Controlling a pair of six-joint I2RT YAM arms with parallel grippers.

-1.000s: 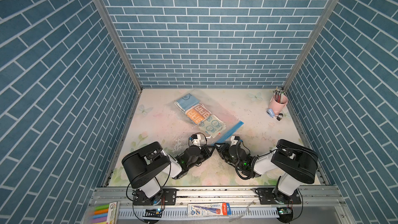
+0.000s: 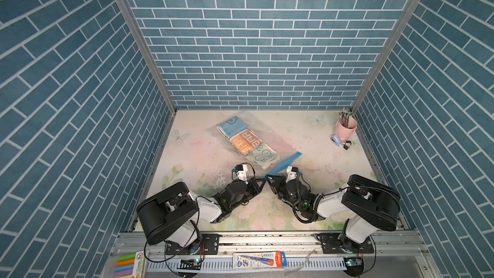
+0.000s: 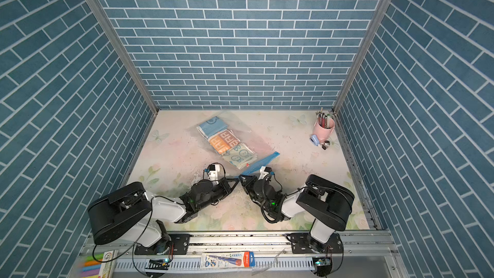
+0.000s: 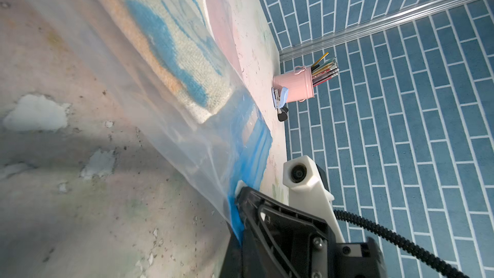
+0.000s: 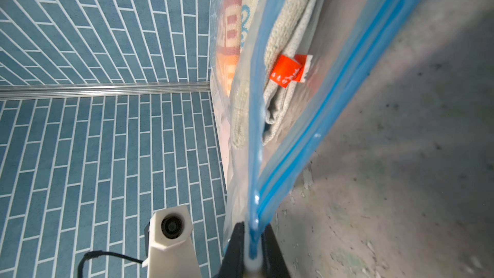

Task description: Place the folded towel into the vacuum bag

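The folded towel (image 2: 246, 141), with blue, orange and cream sections, lies inside the clear vacuum bag (image 2: 280, 144) on the table. A blue strip (image 2: 288, 161) edges the bag's near mouth. My right gripper is shut on this edge; above it, two blue bands spread apart, with the towel and its red tag (image 5: 285, 71) between them. Close beside it, my left gripper (image 2: 264, 180) is shut at the strip's left end. In the left wrist view the blue edge (image 4: 237, 224) runs down into its dark fingers, largely hidden by the right gripper.
A pink cup (image 2: 345, 127) of pencils stands at the back right, with small items in front of it. The two gripper tips almost touch, leaving little room between them. The table's left side is clear. A packaged box (image 2: 258, 260) lies beyond the front edge.
My left gripper has shifted slightly left and away from the front, its forearm swinging outward. The bag's near edge and the towel's near end have shifted slightly. The right gripper is almost still.
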